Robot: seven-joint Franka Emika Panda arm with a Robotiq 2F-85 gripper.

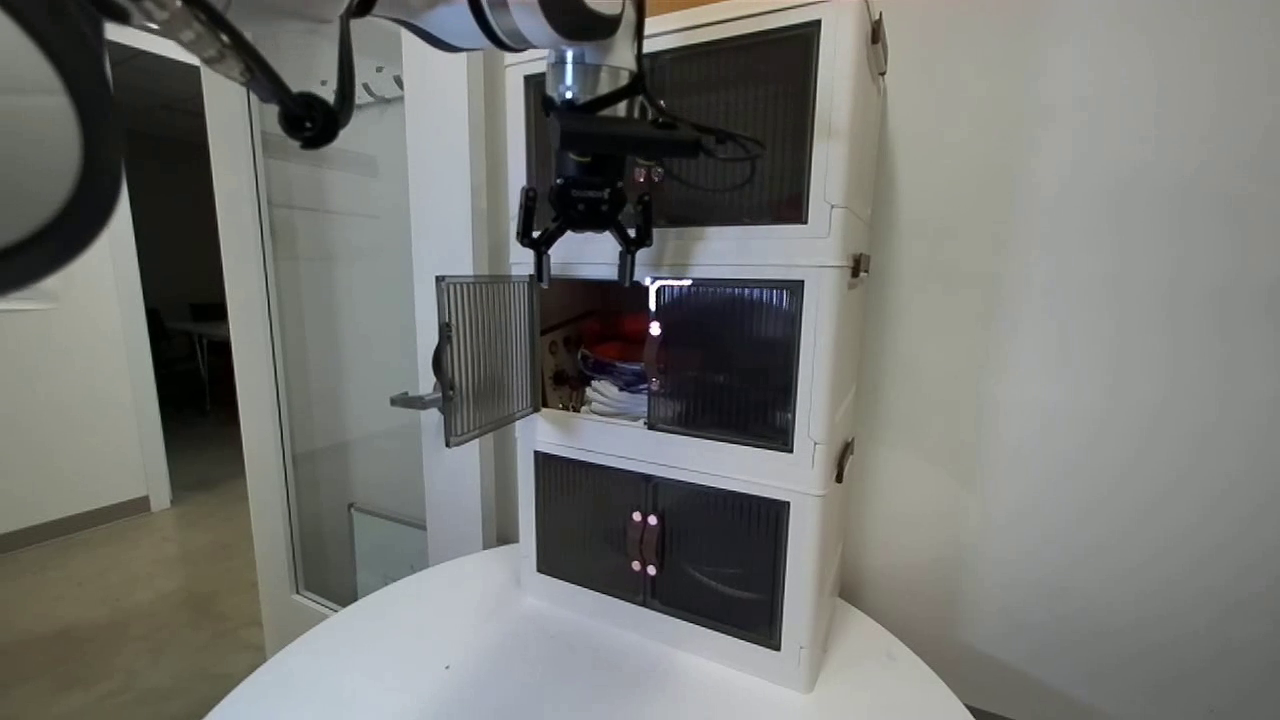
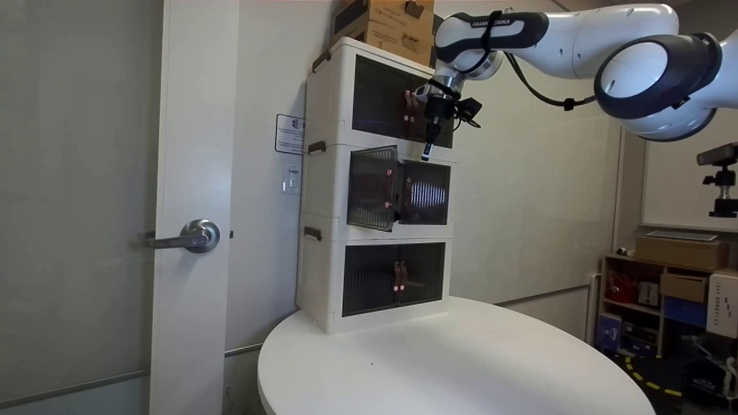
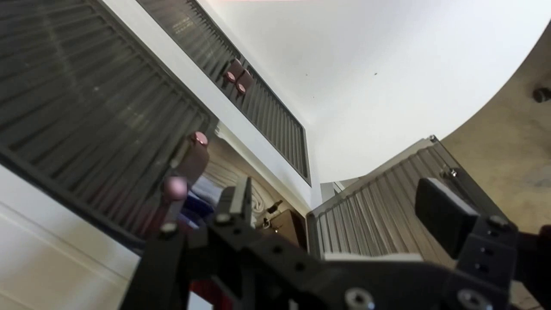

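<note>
My gripper (image 1: 584,274) is open and empty, fingers pointing down, in front of the upper part of the cabinet's middle tier. The middle tier's left door (image 1: 489,360) is swung outward, while its right door (image 1: 726,364) is closed. Through the opening show folded white cloth (image 1: 614,401) and a blue and red item (image 1: 614,358), partly hidden by the right door. In the wrist view, the fingers (image 3: 445,217) stand wide apart, with the swung-out door (image 3: 382,201) beyond them and the closed door's brown handle (image 3: 192,161) to the left.
The bottom tier's doors (image 2: 370,279) and the top tier's doors (image 2: 387,97) are closed. A round white table (image 2: 429,366) under the cabinet has a bare top. Cardboard boxes (image 2: 398,31) sit on top of the cabinet. A silver-handled room door (image 2: 195,290) stands to the left.
</note>
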